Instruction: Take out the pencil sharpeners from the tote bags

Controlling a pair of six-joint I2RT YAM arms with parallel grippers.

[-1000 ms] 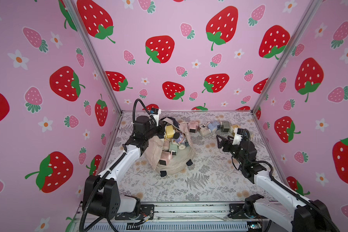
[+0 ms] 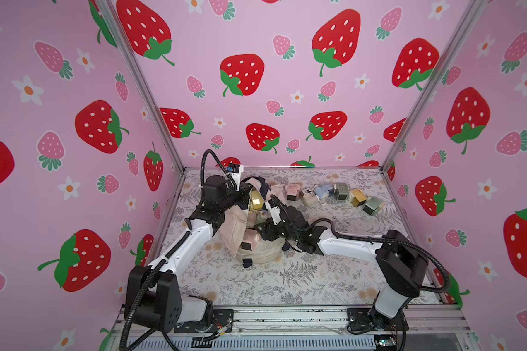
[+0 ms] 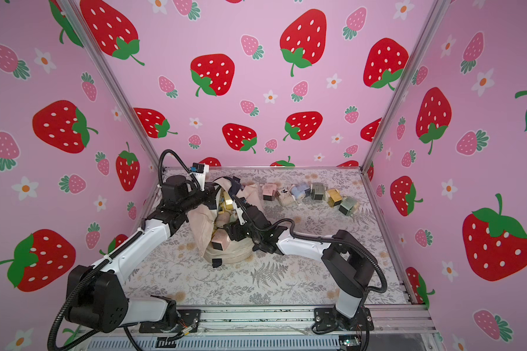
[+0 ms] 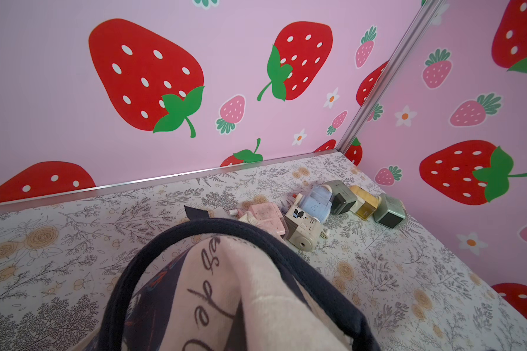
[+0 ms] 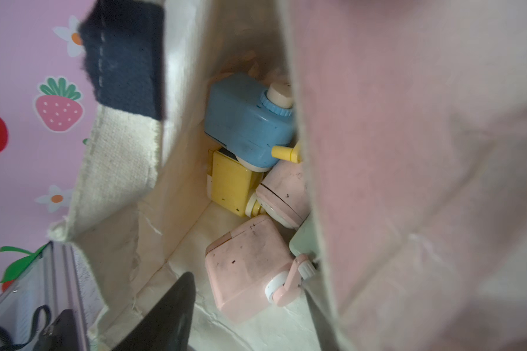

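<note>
The cream tote bag (image 2: 234, 234) lies on its side at centre-left, its mouth facing the camera. My left gripper (image 2: 241, 193) is at its upper edge, shut; its fingers are hidden in the left wrist view, where bag fabric and a navy strap fill the bottom. My right gripper reaches into the bag's mouth, fingers part open below a pink sharpener (image 5: 246, 263). Behind that lie a blue sharpener (image 5: 240, 117), a yellow one (image 5: 231, 181), another pink one (image 5: 284, 187) and a partly hidden green one (image 5: 301, 237).
Several sharpeners stand in a row outside the bag toward the back right, including pink (image 4: 263, 216), blue (image 4: 316, 201), yellow (image 4: 364, 204) and green (image 4: 389, 210). The front and right of the table (image 2: 345, 280) are largely clear beneath the arms.
My right gripper has swept left from the open table into the bag's mouth, now covering some of its contents in the top left view. The left arm looks unmoved.
</note>
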